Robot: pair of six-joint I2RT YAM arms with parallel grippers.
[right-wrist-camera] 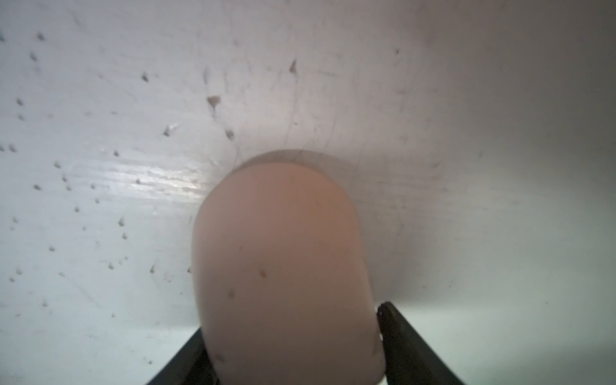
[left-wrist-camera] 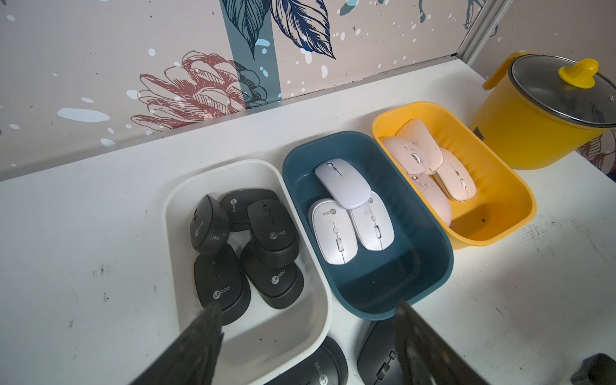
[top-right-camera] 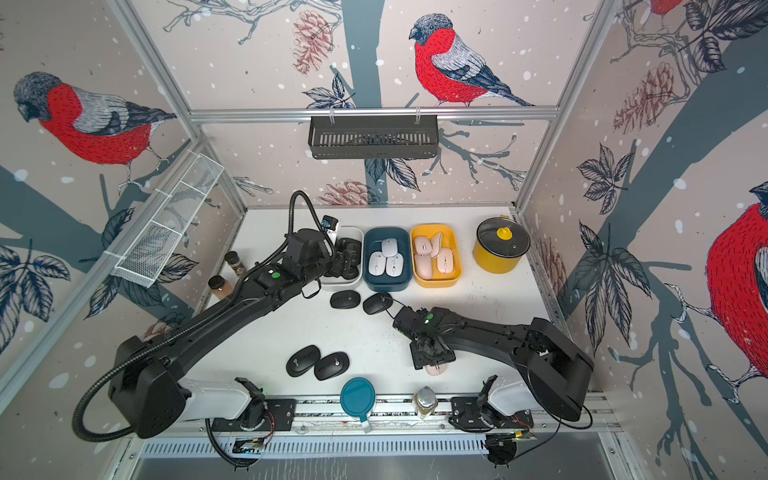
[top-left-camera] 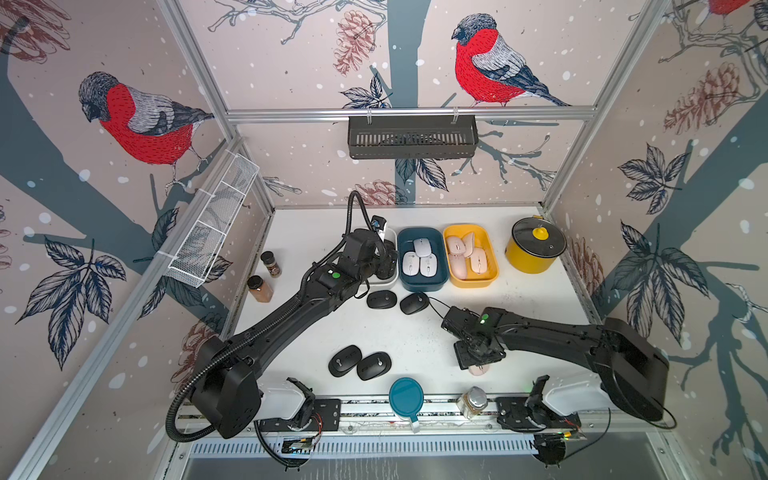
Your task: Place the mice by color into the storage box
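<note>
Low over the table, my right gripper has its fingers on either side of a pink mouse [right-wrist-camera: 282, 250]; whether they press on it I cannot tell. My left gripper is open and empty near the white box [left-wrist-camera: 168, 237], which holds several black mice [left-wrist-camera: 221, 279]. Three white mice [left-wrist-camera: 337, 234] lie in the dark blue box [left-wrist-camera: 420, 282]. Several pink mice [left-wrist-camera: 455, 173] fill part of the yellow box [left-wrist-camera: 513, 218]. Other black mice sit on the table, two by the boxes [top-left-camera: 414, 302] and two near the front edge [top-left-camera: 373, 365].
A yellow pot [top-left-camera: 538, 244] stands right of the boxes. Two spice jars [top-left-camera: 259, 289] are at the left, while a blue lidded item [top-left-camera: 406, 397] and another jar [top-left-camera: 473, 401] line the front edge. The table between the two pairs of black mice is bare.
</note>
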